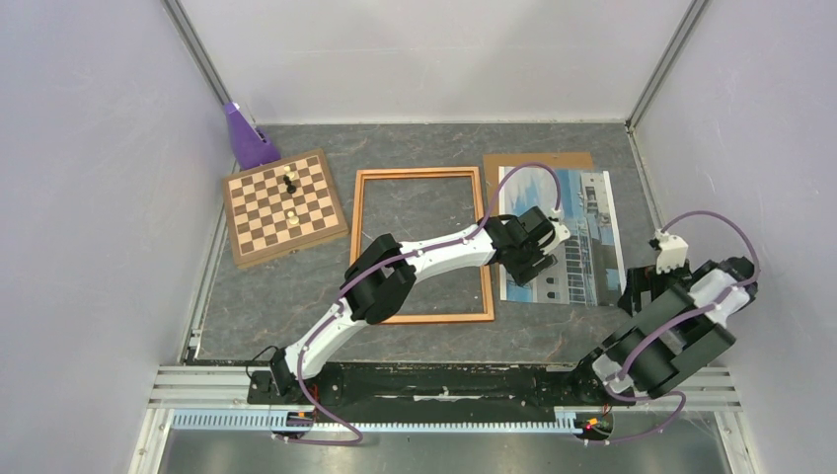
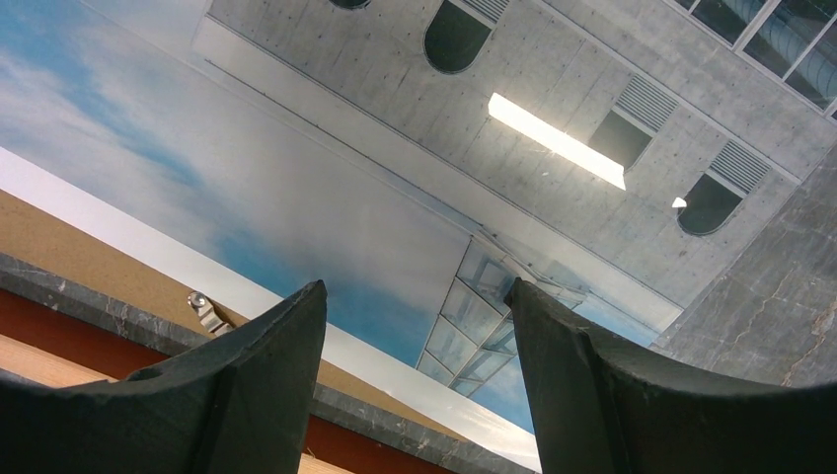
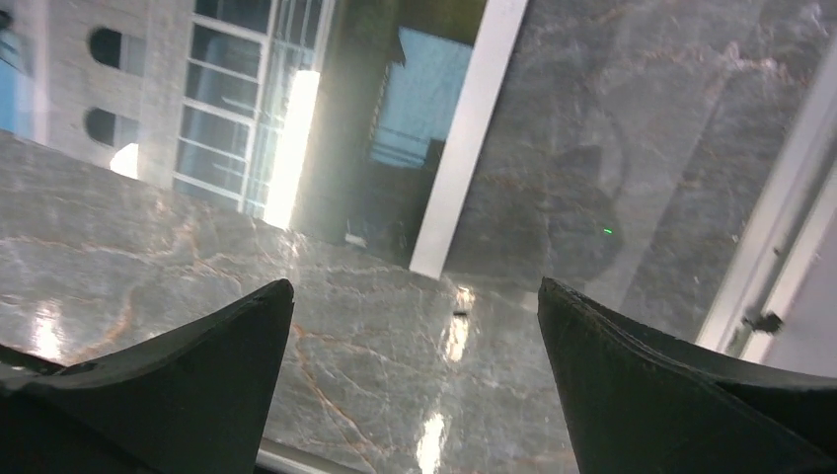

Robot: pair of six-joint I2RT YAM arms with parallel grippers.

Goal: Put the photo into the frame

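Note:
The photo [image 1: 582, 247] lies on a brown backing board [image 1: 538, 158], right of the empty wooden frame [image 1: 419, 173]. My left gripper [image 1: 528, 269] is open over the photo's lower left; in the left wrist view its fingers [image 2: 266, 375] rest low over the print, with nothing visibly held. My right gripper [image 1: 637, 291] is open just beyond the photo's lower right corner, above bare table; in the right wrist view the photo's white edge [image 3: 464, 148] shows beyond its empty fingertips.
A chessboard [image 1: 257, 207] with pieces and a purple object [image 1: 247, 138] stand at the left. Walls enclose the table on the sides and back; the right arm is close to the right wall [image 1: 760, 168].

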